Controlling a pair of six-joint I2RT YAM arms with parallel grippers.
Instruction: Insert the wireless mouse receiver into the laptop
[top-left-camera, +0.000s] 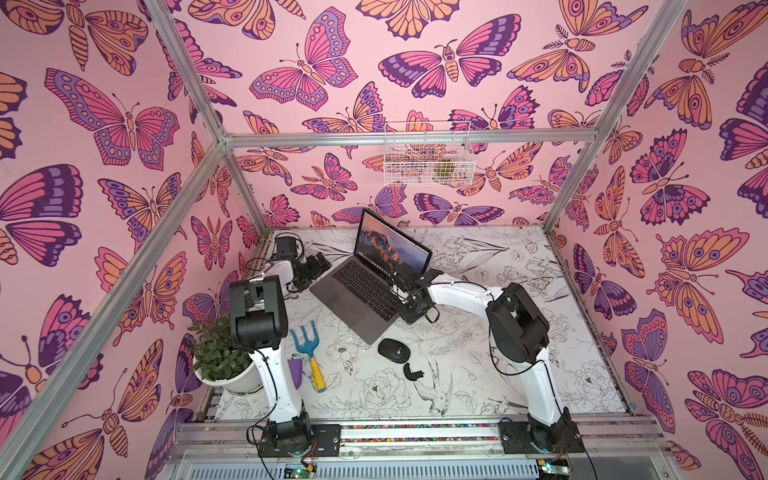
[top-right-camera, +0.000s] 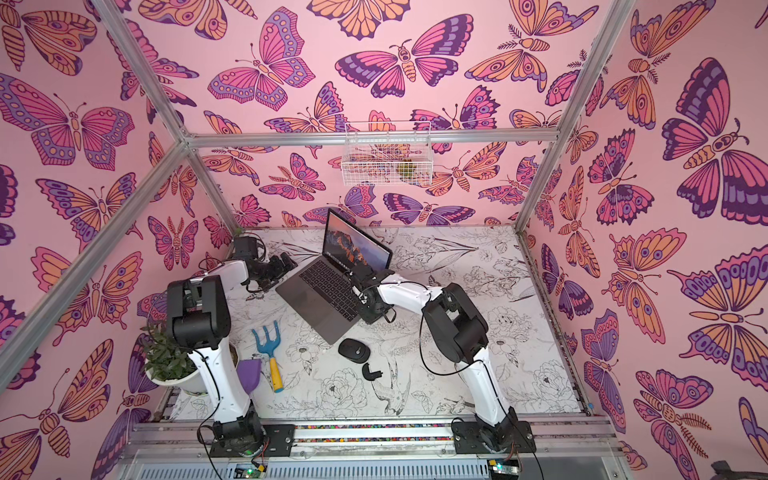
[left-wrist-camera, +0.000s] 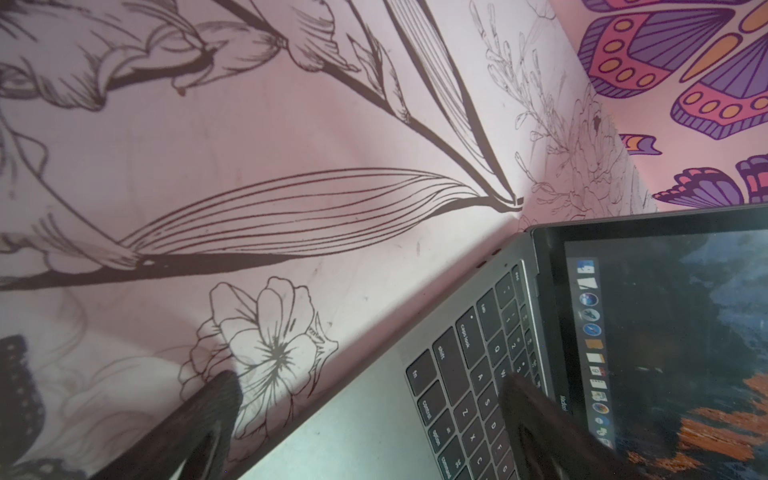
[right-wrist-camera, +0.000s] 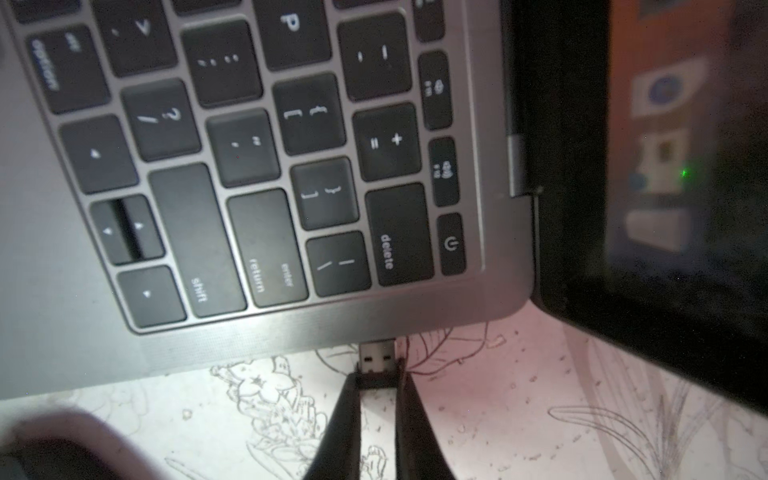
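Note:
In the right wrist view the receiver (right-wrist-camera: 377, 357) shows its metal plug pointing at the laptop's side edge. My right gripper is shut on its dark base. The plug's tip lies at or just under the edge in this view; whether any of it is inside a port cannot be told. The laptop (top-left-camera: 352, 308) stands open and angled on the table. At the laptop's opposite side is my left gripper, open, the keyboard corner and laptop edge showing between its blurred fingers. Contact with the laptop is not clear.
A black mouse (top-left-camera: 393, 350) and a small curved black piece (top-left-camera: 413, 372) lie in front of the laptop. A blue-and-yellow hand fork (top-left-camera: 310, 352) and a potted plant (top-left-camera: 224, 356) are near the left arm. The table's right side is clear.

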